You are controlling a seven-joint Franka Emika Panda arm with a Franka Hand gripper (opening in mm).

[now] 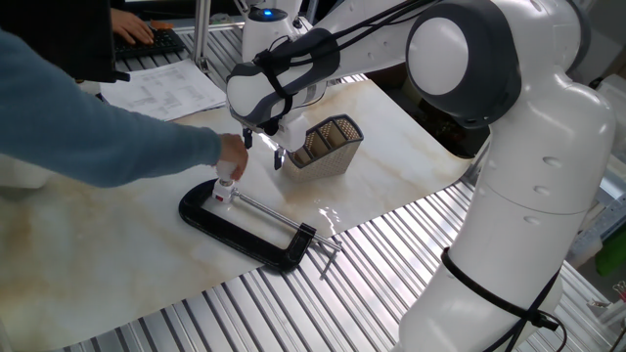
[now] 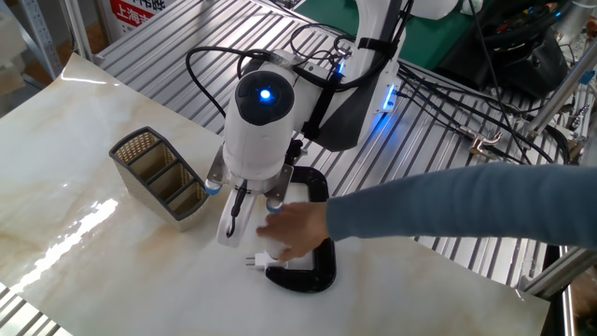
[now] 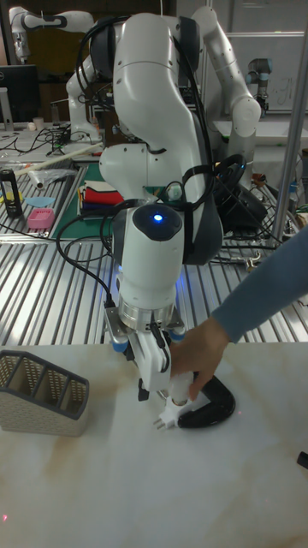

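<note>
My gripper (image 1: 263, 149) hangs above the table with its two fingers apart and nothing visible between them. Below it and to the side, a person's hand (image 2: 297, 230) grips a white object (image 3: 181, 384), mostly covered by the fingers. A small white piece with prongs (image 3: 168, 415) lies directly under that hand. The black C-shaped clamp (image 1: 235, 235) lies flat on the marbled sheet, its metal screw rod (image 1: 274, 214) along one side. Beside my gripper stands a beige holder (image 2: 160, 177) with several compartments, which look empty.
The person's blue-sleeved arm (image 2: 448, 210) reaches across the clamp, close to my gripper. Papers (image 1: 163, 90) lie at the far edge in exterior view 1. Bare marbled sheet (image 3: 137, 493) is free in front; slatted metal table (image 1: 381, 279) borders it.
</note>
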